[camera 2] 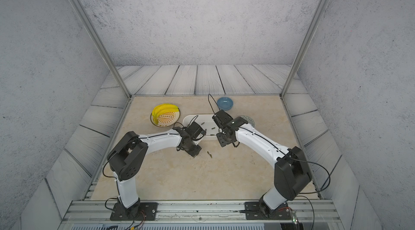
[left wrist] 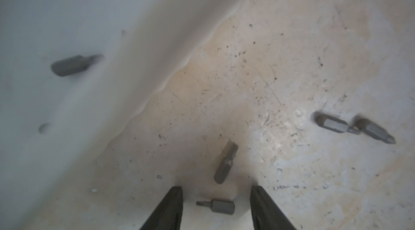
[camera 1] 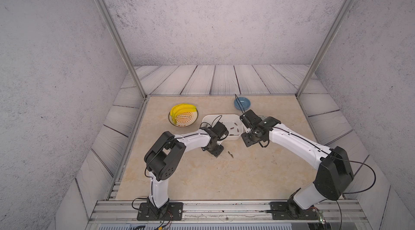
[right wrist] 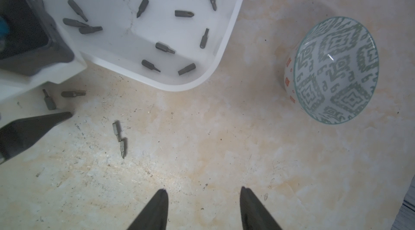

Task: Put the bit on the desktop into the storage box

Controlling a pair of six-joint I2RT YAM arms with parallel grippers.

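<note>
In the left wrist view, my left gripper stands part open over the desktop. A grey bit (left wrist: 222, 206) lies crosswise between its fingers, apart from both. Just ahead of it, a second bit (left wrist: 225, 164) points at a slant. To the right, another bit (left wrist: 332, 123) lies end to end with a pointed bit (left wrist: 375, 131). The white storage box (right wrist: 169, 86), in the right wrist view, holds several bits on its floor. My right gripper is open above bare desktop, with nothing between its fingers.
A patterned bowl (right wrist: 332, 70) stands right of the box. Further back are a blue bowl (camera 1: 242, 103) and a plate (camera 1: 183, 119) of yellow bananas (camera 1: 182, 109). The front desktop is clear. Both arms are close together around the box.
</note>
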